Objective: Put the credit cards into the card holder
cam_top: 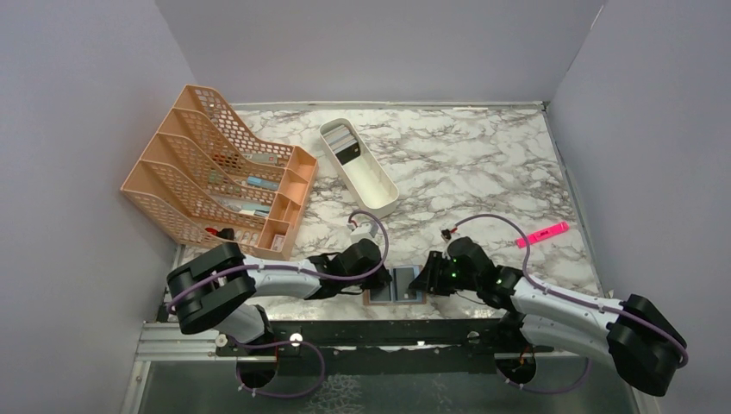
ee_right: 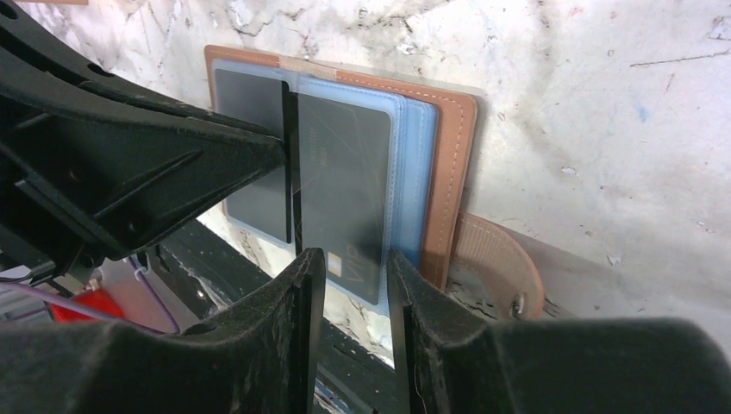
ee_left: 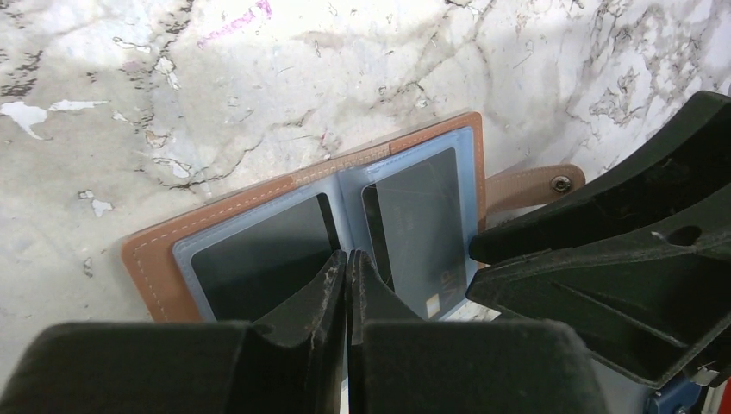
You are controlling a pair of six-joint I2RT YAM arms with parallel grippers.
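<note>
An open tan card holder (ee_left: 155, 250) with pale blue sleeves lies at the table's front edge, a dark card (ee_right: 250, 155) in its left sleeve and a grey card (ee_right: 340, 194) in its right. My left gripper is shut over the holder's middle; whether anything is between its tips is hidden. My right gripper is part open at the right card's lower right corner and the blue sleeves' edge, with no card clearly between its fingers.
A white tray (cam_top: 375, 181) with several cards at its upper end stands behind the holder. An orange organiser (cam_top: 297, 172) is at left, a pink marker (cam_top: 541, 234) at right. The back right is clear.
</note>
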